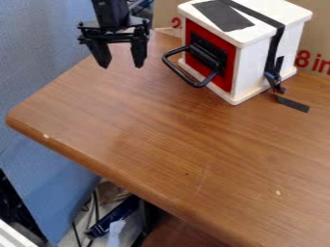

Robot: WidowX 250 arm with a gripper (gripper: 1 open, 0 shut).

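Observation:
My black gripper [120, 56] hangs at the top left above the table, its two fingers apart with nothing between them. To its right stands a white box [261, 25] with a red front panel [191, 54], a black latch and a black bar handle [180, 75] that sticks out toward the left. Black straps run over the box, and one strap end [291, 102] lies on the table at its right.
The wooden table [154, 154] is clear in front of the box. A cardboard sheet [310, 58] stands behind. At the left are a blue partition [33, 77] and, below the table edge, bags and cables.

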